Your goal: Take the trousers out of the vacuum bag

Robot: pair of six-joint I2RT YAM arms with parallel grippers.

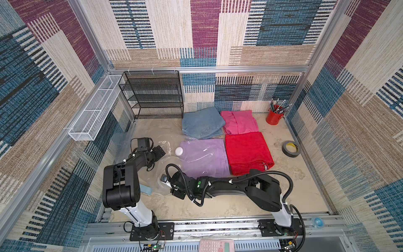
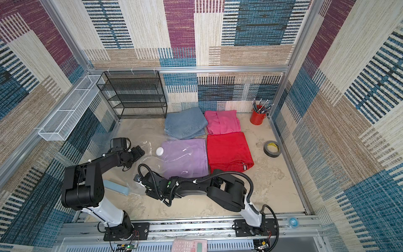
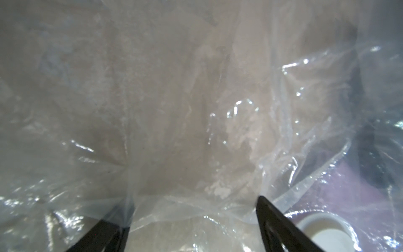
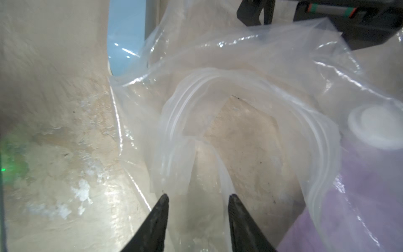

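The clear vacuum bag (image 1: 165, 145) lies crumpled on the left half of the table, its white round valve (image 1: 179, 151) on top. Folded lavender trousers (image 1: 203, 157) show through the film on its right side; whether they are fully inside I cannot tell. In the right wrist view the bag's ridged mouth (image 4: 312, 121) gapes in an arch. My right gripper is at that mouth, fingers apart, with a film edge running close by its right finger (image 4: 239, 214). My left gripper stands open over the film, left of the valve.
A light-blue strip (image 4: 126, 35) lies by the bag's near-left corner. Folded blue jeans (image 1: 203, 121), pink trousers (image 1: 239, 121) and red trousers (image 1: 248, 153) lie behind and right of it. A tape roll (image 1: 290, 148) and red cup (image 1: 274, 116) stand at the right.
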